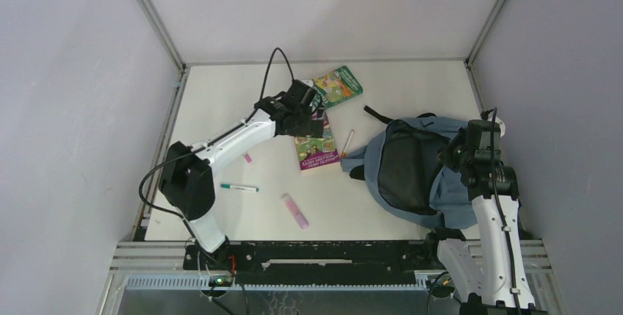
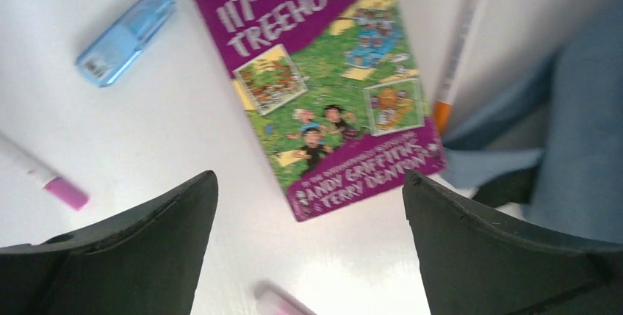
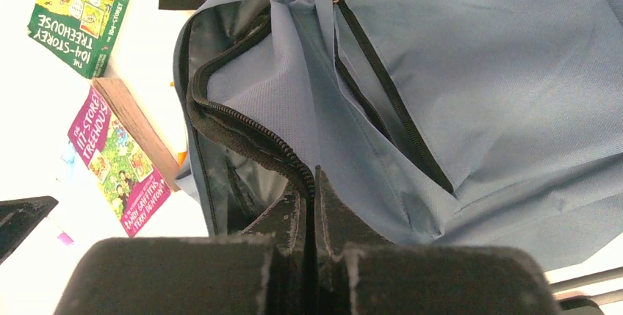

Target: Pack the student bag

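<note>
The blue-grey bag [image 1: 455, 205] lies at the right of the table, its dark interior showing. My right gripper is shut on the zipped edge of the bag's opening, which runs in between its fingertips. Over the books, my left gripper stands open, nothing between its fingers. Below it lies a purple-and-green book [image 2: 330, 87], flat on the table. A green book [image 1: 339, 86] is behind that one. An orange-ended pen [image 2: 461, 54] lies between the purple book and the bag. A blue piece [image 2: 126, 36] shows in the left wrist view, hidden from above by the left arm.
A pink tube [image 1: 295, 211] lies at the table's front middle. A green-capped marker [image 1: 239, 187] and a pink-ended marker [image 2: 62, 190] lie near the left arm. The black strap [image 1: 377, 114] sticks out from the bag. Front centre table is mostly clear.
</note>
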